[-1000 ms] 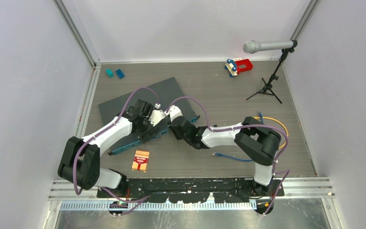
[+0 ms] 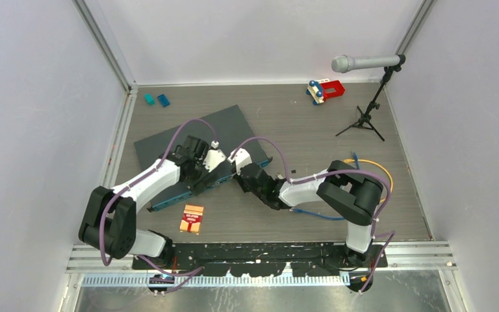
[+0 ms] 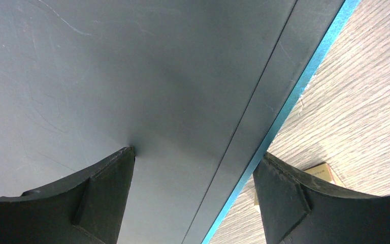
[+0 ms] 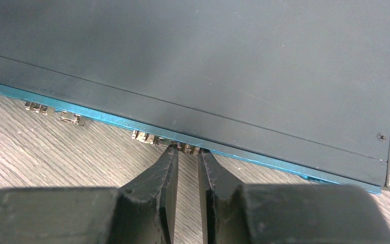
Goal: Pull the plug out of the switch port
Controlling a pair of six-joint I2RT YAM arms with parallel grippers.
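A dark grey switch (image 2: pixel 227 123) with a blue front edge lies angled on the table. My left gripper is over its top near that edge, fingers apart with nothing visible held between them. My right gripper is at the front edge, over metal port housings (image 4: pixel 144 137), its fingertips narrowly apart just below the blue strip. Whether a plug sits between or behind those fingertips is hidden.
Blue cable (image 2: pixel 318 214) and yellow cable (image 2: pixel 388 179) lie at the right. A card box (image 2: pixel 191 219) is in front of the switch, a toy (image 2: pixel 331 89) and microphone stand (image 2: pixel 370 117) at the back, small blue pieces (image 2: pixel 163 100) back left.
My right arm has shifted slightly toward the front of the table. My left arm and the switch look unchanged.
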